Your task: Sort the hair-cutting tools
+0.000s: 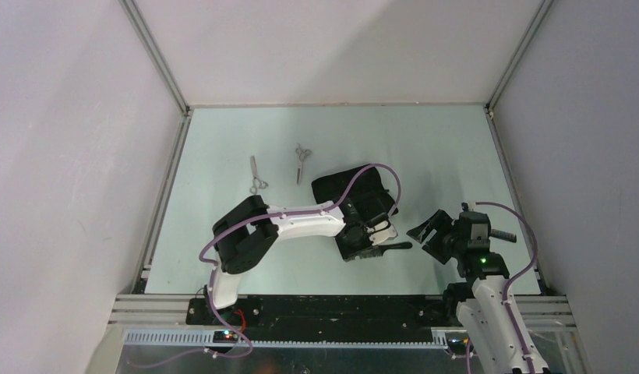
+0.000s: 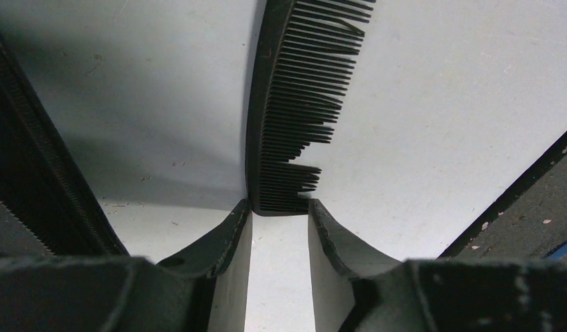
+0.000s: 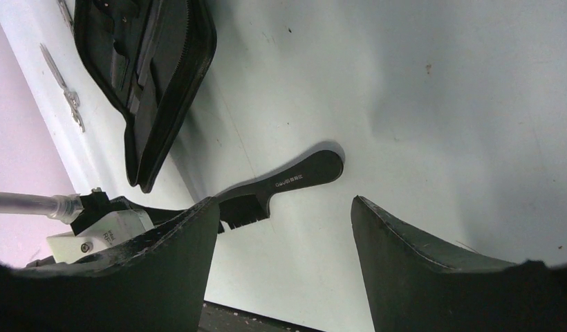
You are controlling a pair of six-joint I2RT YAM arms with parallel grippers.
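A black comb (image 1: 397, 246) lies on the table with its handle toward the right. Close up in the left wrist view, its toothed end (image 2: 267, 138) reaches between the fingertips of my left gripper. They stand apart at the comb's two edges; whether they touch it I cannot tell. To the right of the handle is my right gripper (image 1: 416, 240), open and empty, facing the comb. An unzipped black case (image 1: 337, 185) lies partly under the left arm. Two silver scissors, one (image 1: 255, 184) at left and another (image 1: 302, 160) nearer the case, rest on the table.
Another dark toothed tool (image 1: 503, 235) lies by the right edge, beside the right arm. Free table surface spreads at the back right and the front left. The table's front edge (image 2: 505, 200) runs close to the comb.
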